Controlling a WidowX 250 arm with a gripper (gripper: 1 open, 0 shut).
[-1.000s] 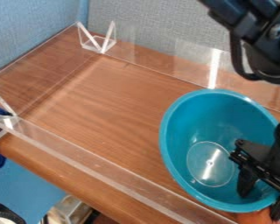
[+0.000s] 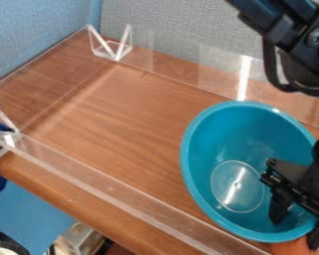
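A teal bowl (image 2: 218, 137) fills the lower right of the camera view, with a pale round patch at its bottom. My black gripper (image 2: 285, 195) is over the bowl's right side, partly inside it and at the right edge of the frame. Its fingers are dark and crowded together; what is between them is hidden. An orange object (image 2: 290, 248) shows just below the bowl at the bottom right, partly covered by the bowl and gripper.
The wooden surface (image 2: 123, 115) is clear left of the bowl, edged by clear panels and white corner brackets (image 2: 107, 45). Blue and dark items lie off its left edge.
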